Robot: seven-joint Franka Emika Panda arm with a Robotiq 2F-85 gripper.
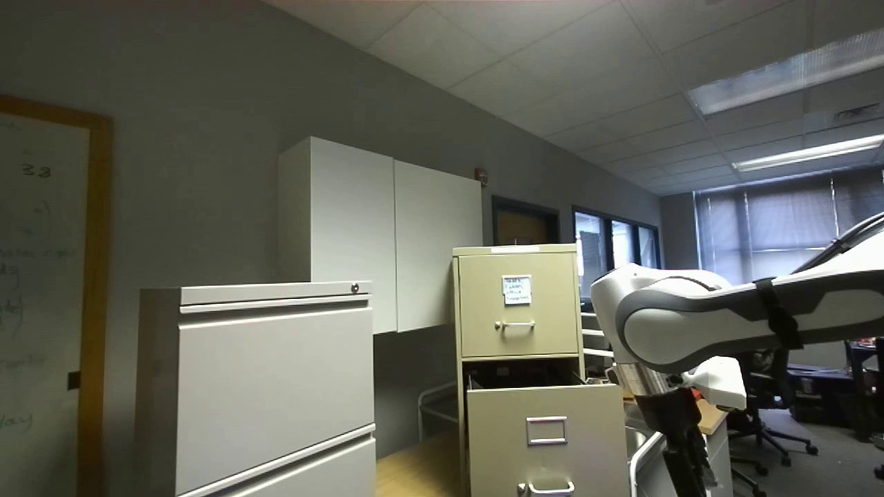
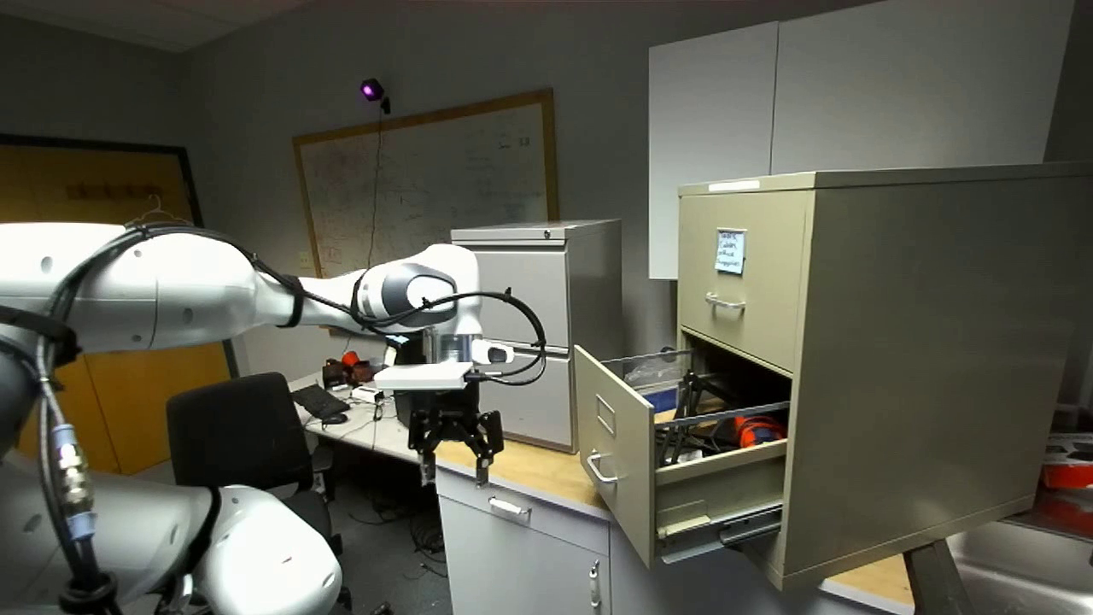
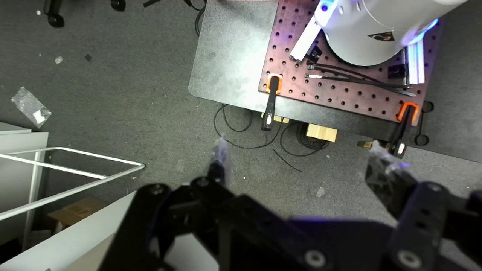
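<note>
My gripper [image 2: 453, 473] points straight down in exterior view 2, its two fingers spread with empty air between them. In the wrist view the fingers stand wide apart above bare floor, so it is open. To its right in exterior view 2 is a beige filing cabinet [image 2: 922, 359]. Its lower drawer [image 2: 616, 451] is pulled out, apart from the gripper; the upper drawer [image 2: 753, 277] is closed. Inside the pulled-out drawer lie black items and an orange-red object [image 2: 758, 430]. The drawer's front carries a metal handle [image 1: 548, 489].
A grey cabinet [image 2: 589, 307] stands behind the gripper on the wooden counter [image 2: 553, 473]. White wall cupboards [image 1: 396, 240] hang above. In the wrist view, the robot's base plate [image 3: 334, 92] has orange-tipped clamps, and a white metal frame [image 3: 90, 178] lies left. Open floor spreads between them.
</note>
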